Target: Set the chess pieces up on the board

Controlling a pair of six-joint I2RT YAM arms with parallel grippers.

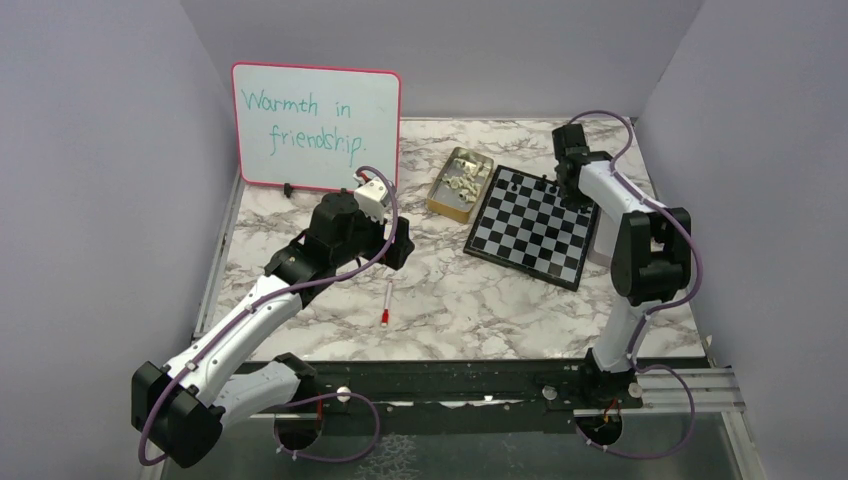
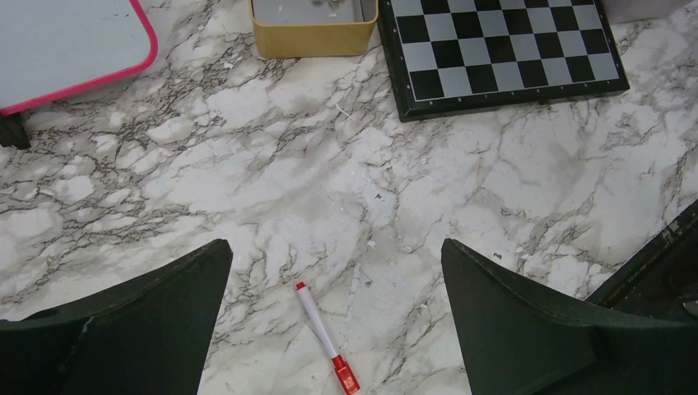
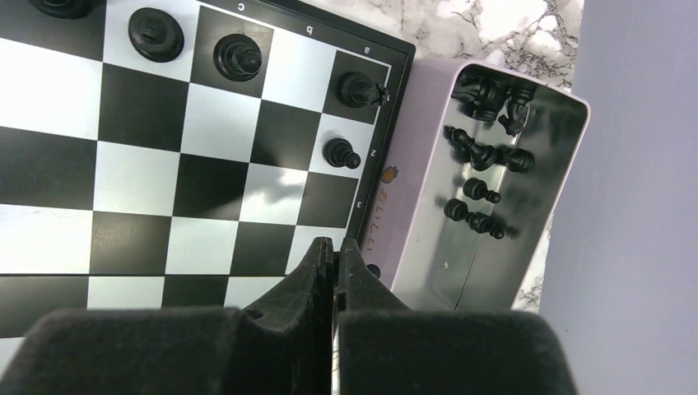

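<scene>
My right gripper is over the right edge of the chessboard [image 1: 520, 230], fingers shut; a small dark round piece [image 3: 373, 270] peeks from behind the fingertips, mostly hidden. Several black pieces stand along the board's back edge, including a rook, plus a pawn [image 3: 339, 152] on the second rank. The lilac box [image 3: 395, 206] beside the board holds several black pieces lying loose. In the left wrist view my left gripper stands open and empty over the table, left of the board.
A tan box [image 1: 450, 205] of white pieces is left of the board. A whiteboard [image 1: 315, 120] stands at back left, and a marker [image 2: 321, 325] lies on the front left table. The middle front is clear.
</scene>
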